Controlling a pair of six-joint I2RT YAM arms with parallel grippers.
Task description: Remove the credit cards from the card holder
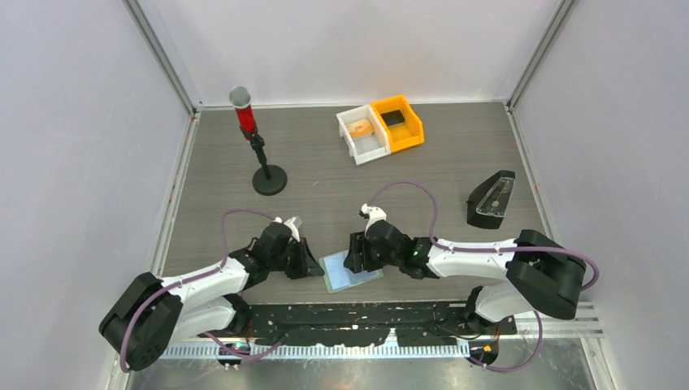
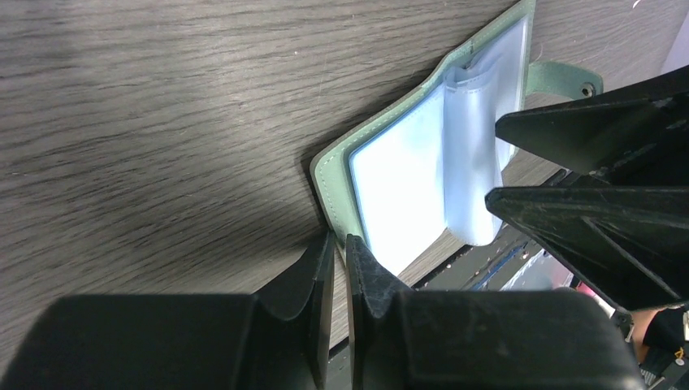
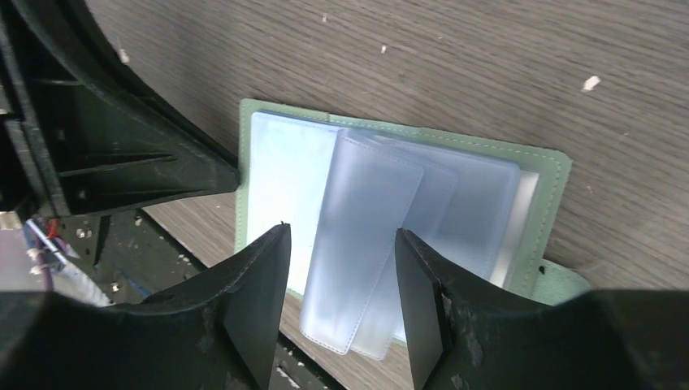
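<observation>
The open card holder [image 1: 340,275], pale green with clear blue-tinted sleeves, lies on the table at the front centre. In the left wrist view my left gripper is shut on the holder's green edge. In the right wrist view my right gripper stands part open over the clear sleeves [image 3: 366,211], its fingertips either side of the middle flap. The sleeves are partly fanned; a white strip shows under them at the right. Whether cards sit inside is hard to tell.
A white bin [image 1: 353,146] and an orange bin [image 1: 410,134] stand at the back. A microphone on a stand [image 1: 268,180] is at the back left, a black metronome [image 1: 487,203] at the right. The middle of the table is clear.
</observation>
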